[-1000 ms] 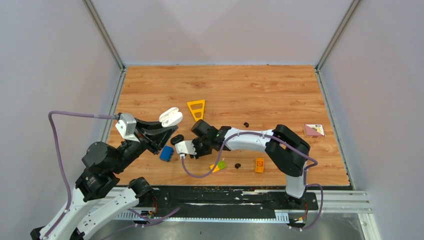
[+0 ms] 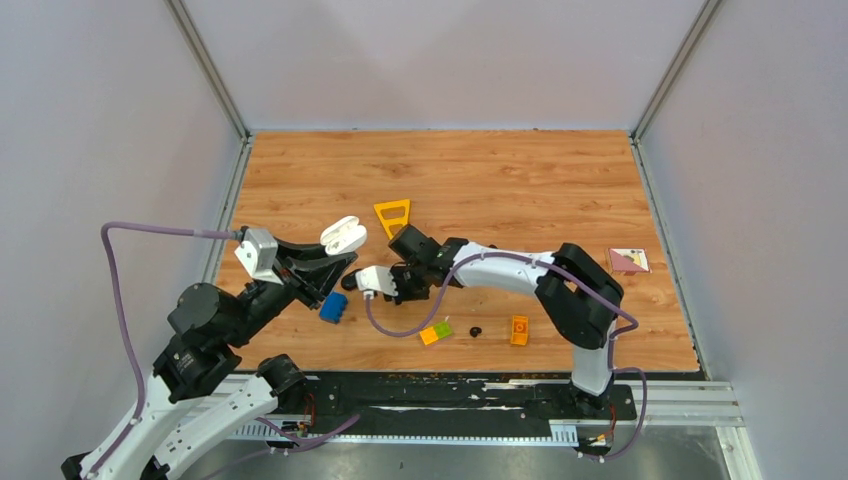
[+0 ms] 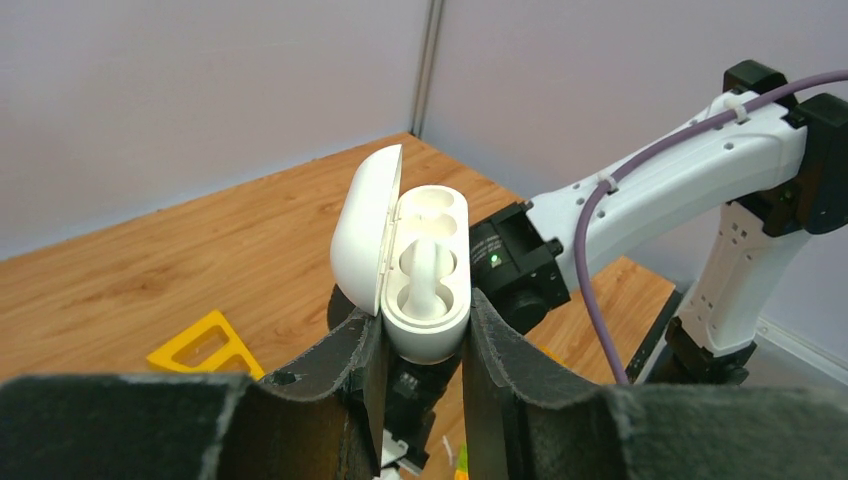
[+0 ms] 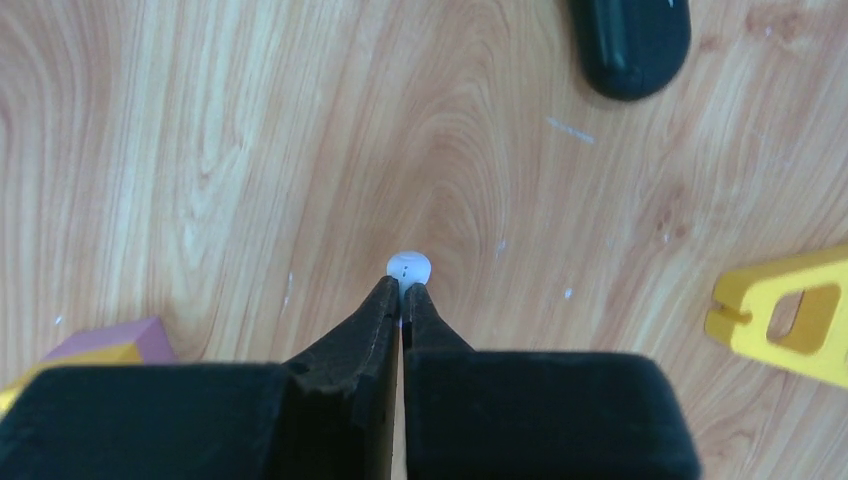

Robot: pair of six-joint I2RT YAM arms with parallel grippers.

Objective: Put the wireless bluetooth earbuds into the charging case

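The white charging case (image 2: 343, 236) is raised over the left part of the table, lid open. My left gripper is shut on its lower end, and the slotted inner face (image 3: 432, 215) shows in the left wrist view. A raised white piece (image 3: 424, 278) stands in its middle; whether it is an earbud I cannot tell. In the right wrist view, my right gripper is shut on a small white earbud (image 4: 409, 267). Only its rounded end shows clearly past the fingertips. From above, the right arm hides that earbud.
A black oval case (image 4: 635, 45) lies close to the right gripper, with a yellow triangular frame (image 2: 392, 215) behind. A blue block (image 2: 333, 307), a yellow-green block (image 2: 436, 331) and an orange block (image 2: 519, 330) lie nearer the front. The table's back half is mostly bare.
The left gripper sinks slightly.
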